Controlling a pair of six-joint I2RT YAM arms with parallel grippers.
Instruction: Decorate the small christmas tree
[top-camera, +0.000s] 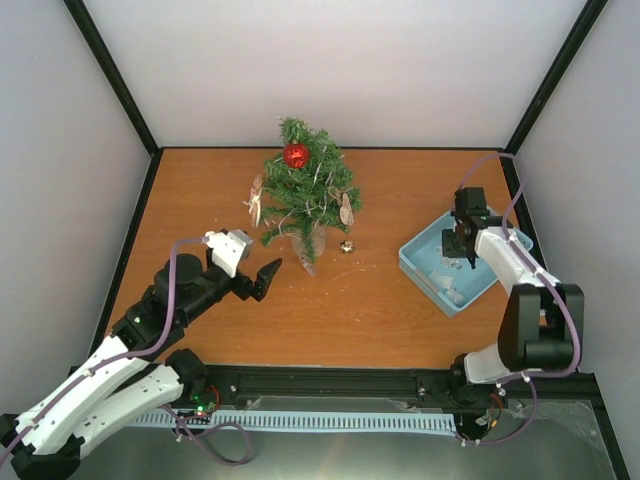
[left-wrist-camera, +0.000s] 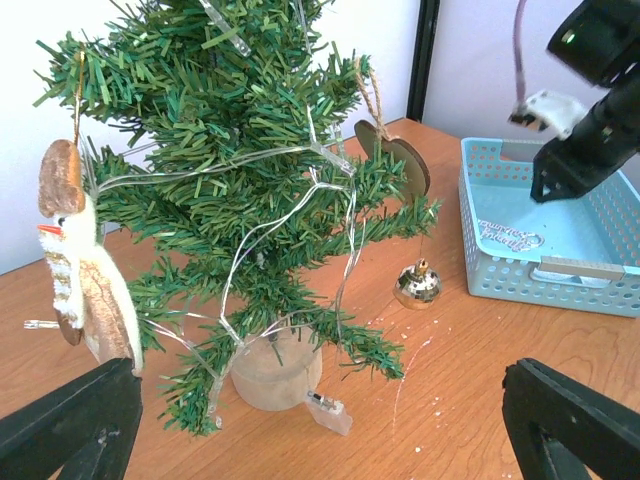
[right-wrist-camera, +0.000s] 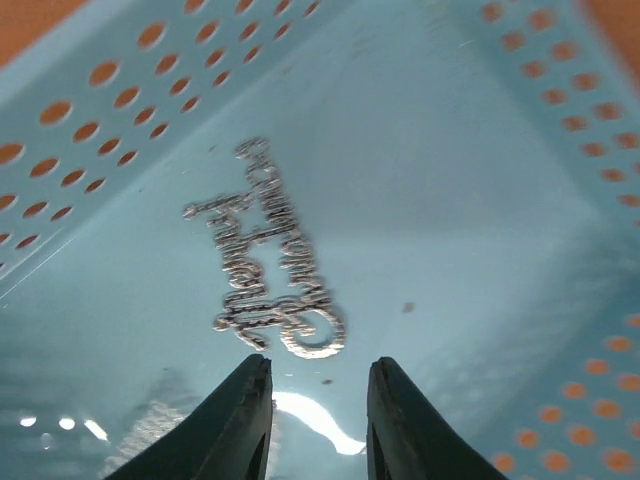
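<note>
The small tree (top-camera: 305, 190) stands mid-table with a red ball (top-camera: 295, 155), a white figure (left-wrist-camera: 90, 280) on its left, a brown disc ornament (left-wrist-camera: 405, 165) and a small metal bell (left-wrist-camera: 418, 285) low on its right. My left gripper (top-camera: 262, 280) stands open, front left of the tree, nothing between its fingers. My right gripper (top-camera: 460, 250) is over the blue basket; in the right wrist view its fingers (right-wrist-camera: 240, 420) stand apart, empty, below a silvery word-shaped ornament (right-wrist-camera: 265, 260) on the basket floor.
The blue basket (top-camera: 425, 292) sits at the table's right, holding other small items. The wooden tabletop (top-camera: 360, 320) is clear in front of the tree.
</note>
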